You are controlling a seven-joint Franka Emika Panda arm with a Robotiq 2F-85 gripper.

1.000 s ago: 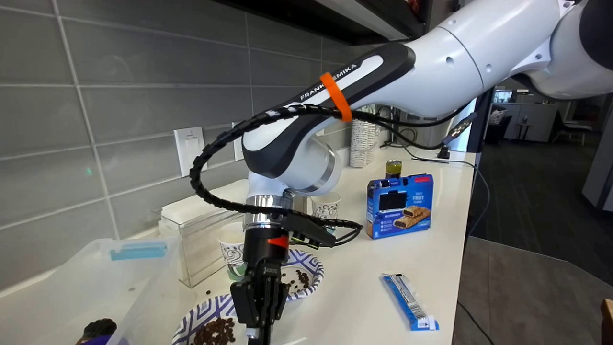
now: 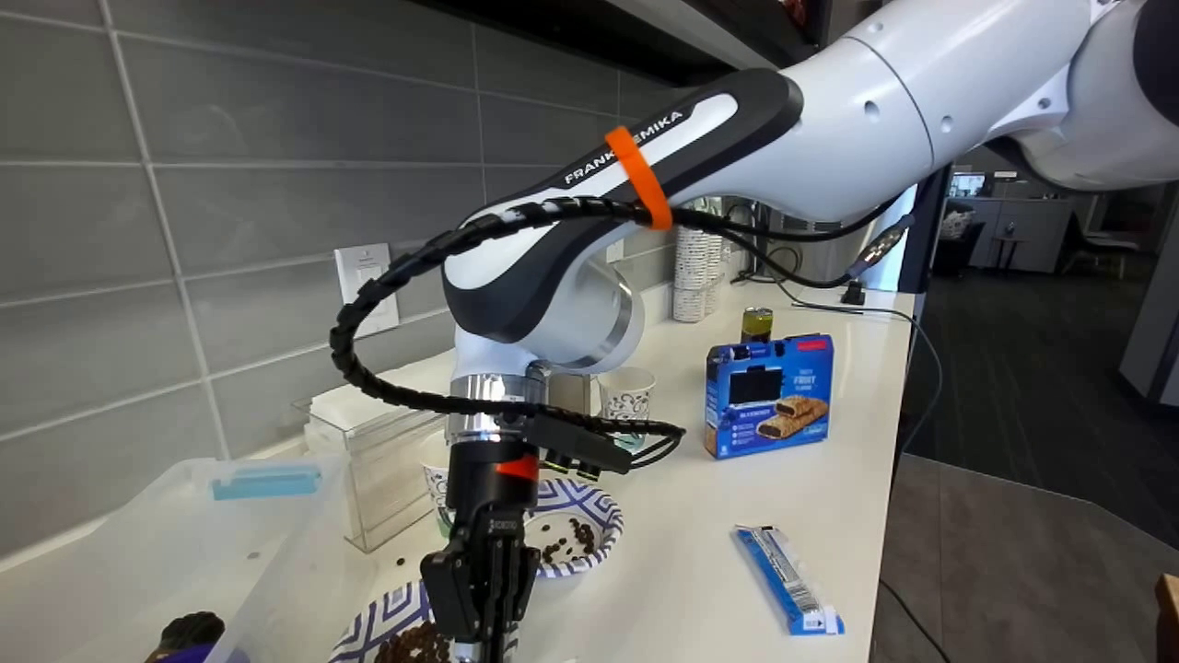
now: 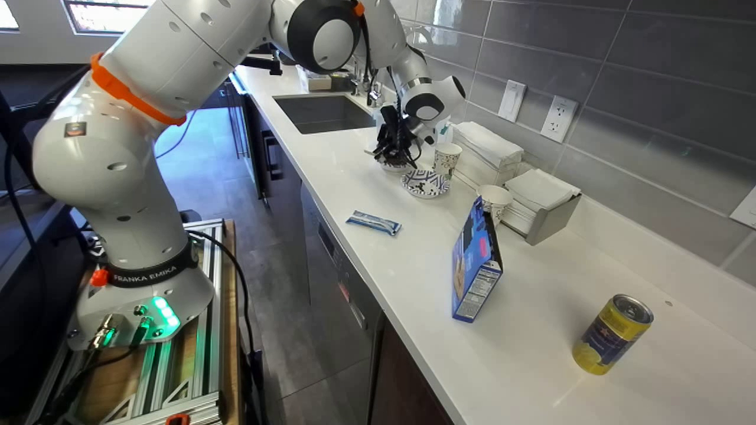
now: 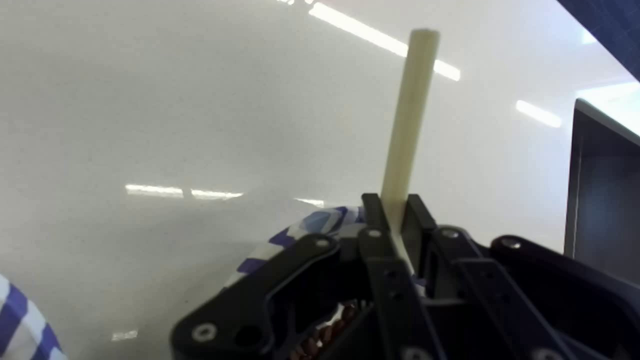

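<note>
My gripper is shut on a pale, flat stick [image 4: 411, 108], which points away from the fingers over the white counter. Below the fingers in the wrist view, a blue-and-white patterned bowl [image 4: 264, 258] shows partly, with dark brown beans [image 4: 318, 343] inside. The same bowl [image 2: 370, 628] is at the bottom of exterior view 1, partly behind the gripper [image 2: 477, 654]. Just behind it stands a second patterned bowl [image 2: 602, 506] with a few scattered beans [image 2: 580, 537]. The stick's lower part is hidden between the fingers.
A clear plastic bin [image 2: 298, 519] stands left of the bowls. Paper cups [image 3: 446, 159] and napkin holders [image 3: 542, 219] line the wall. A blue wrapped bar [image 3: 374, 222], a blue box [image 3: 468, 262] and a yellow can [image 3: 613, 334] lie farther along. The sink [image 3: 322, 113] is beyond the gripper.
The arm and gripper have shifted left and slightly lower in exterior view 1, now covering more of the nearer bowl and its beans. The bowls, box and wrapped bar look unmoved.
</note>
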